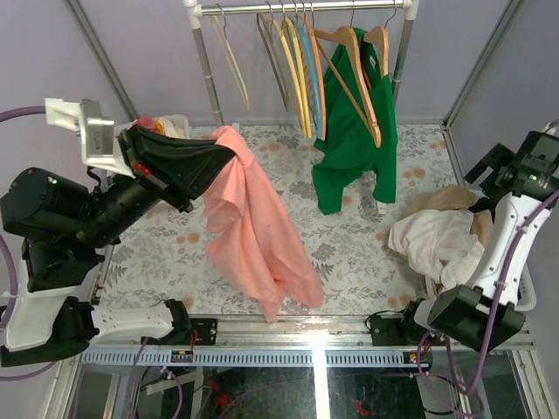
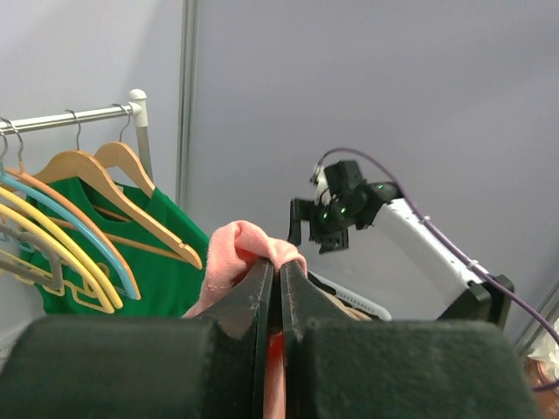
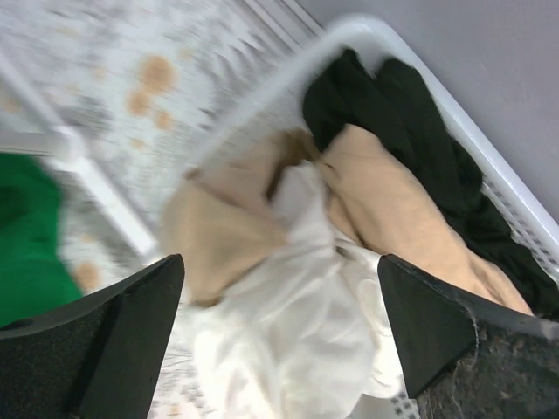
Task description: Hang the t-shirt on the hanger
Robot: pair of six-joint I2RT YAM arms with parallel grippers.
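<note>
A pink cloth (image 1: 253,231), probably the t-shirt, hangs down from my left gripper (image 1: 229,154), whose fingers are shut on its upper edge. In the left wrist view the bunched pink fabric (image 2: 244,248) shows just beyond the closed fingertips. My right gripper stands open above a white bin, with no cloth between its fingers. Several hangers hang from the rail (image 1: 306,7): a pale one (image 1: 231,63), yellow ones (image 1: 301,74), a blue one (image 1: 311,65) and wooden ones. A green garment (image 1: 356,148) is on a wooden hanger (image 1: 360,83).
At the right, the white bin (image 3: 515,183) holds white cloth (image 3: 306,323), beige cloth (image 3: 393,192) and black cloth (image 3: 393,122). Another bin (image 1: 177,124) stands at the back left, partly hidden by the left arm. Patterned floor (image 1: 358,262) is clear in the middle.
</note>
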